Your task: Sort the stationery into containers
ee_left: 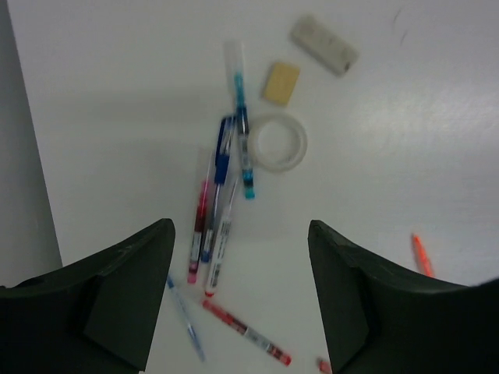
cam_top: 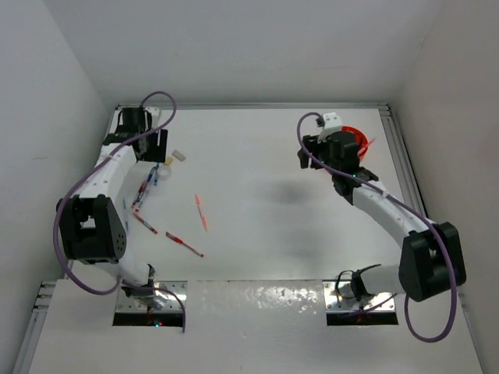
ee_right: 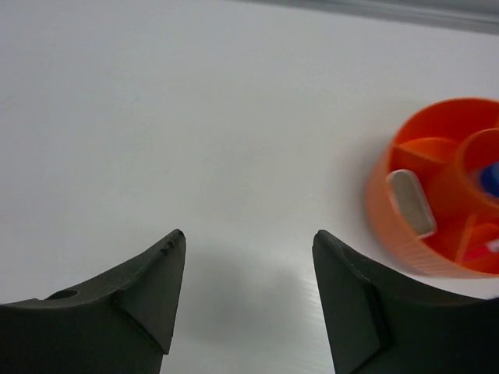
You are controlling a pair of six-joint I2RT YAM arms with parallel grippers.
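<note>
My left gripper hangs open over the left cluster of stationery. In the left wrist view lie a white eraser (ee_left: 324,45), a yellow block (ee_left: 281,82), a tape roll (ee_left: 278,164), several pens (ee_left: 222,167) and a red pen (ee_left: 245,332). Orange items (cam_top: 201,212) lie nearer the middle. My right gripper is open beside the orange divided container (ee_right: 386,226), which holds a whitish block (ee_right: 411,202) and blue and pink items.
The middle of the white table (cam_top: 257,179) is clear. Grey rails (cam_top: 249,104) run along the edges, with walls at the back and sides.
</note>
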